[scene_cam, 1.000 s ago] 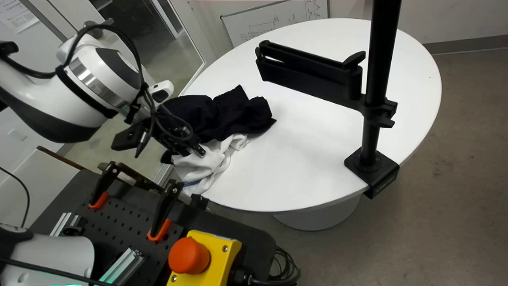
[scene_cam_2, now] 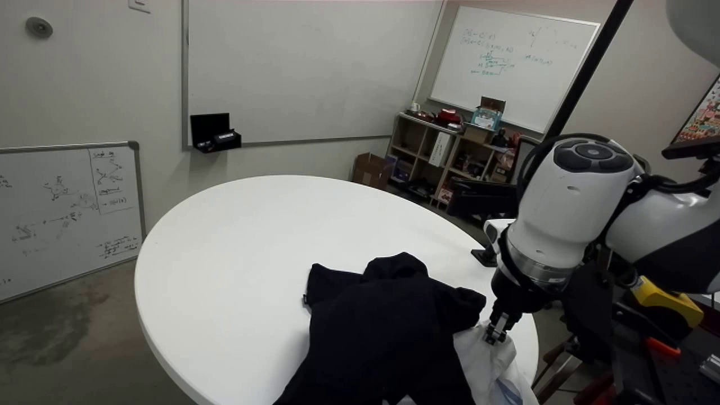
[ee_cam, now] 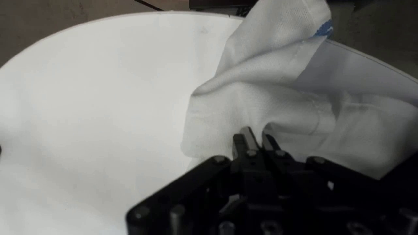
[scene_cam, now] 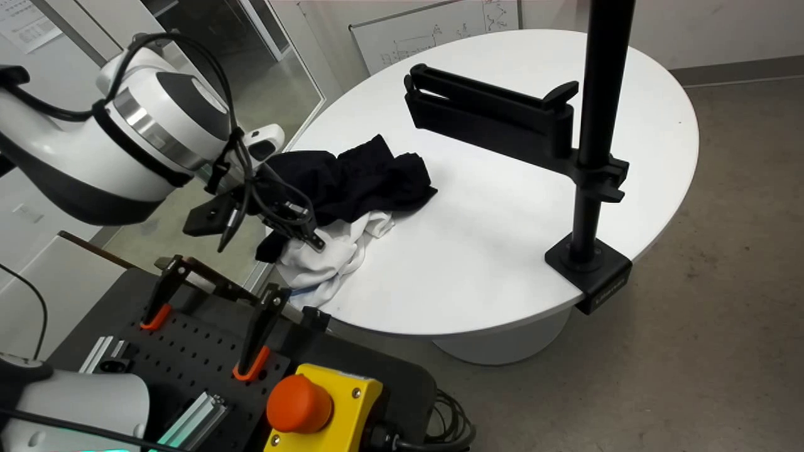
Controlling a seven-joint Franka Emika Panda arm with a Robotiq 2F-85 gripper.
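Observation:
A white cloth (ee_cam: 219,113) with a blue stripe lies crumpled near the table's edge. My gripper is shut low over it, with a thin fold of the cloth showing between its fingertips. Creases run out from that spot. In exterior view 2 the gripper (scene_cam_2: 496,331) points down onto the white cloth (scene_cam_2: 482,358), beside a larger black garment (scene_cam_2: 385,331). Exterior view 1 shows the black garment (scene_cam: 369,177) heaped against the white cloth (scene_cam: 320,260), partly behind the gripper (scene_cam: 320,242).
The round white table (scene_cam: 467,263) is bare across its middle and far side. A black post with a bracket (scene_cam: 490,120) is clamped at its edge. Beside the arm's base are clamps (scene_cam: 256,331) and a yellow box with a red button (scene_cam: 324,407).
The arm has shifted slightly to the right in exterior view 1, and the near part of the white cloth has moved a little with it. The black garment looks almost unchanged.

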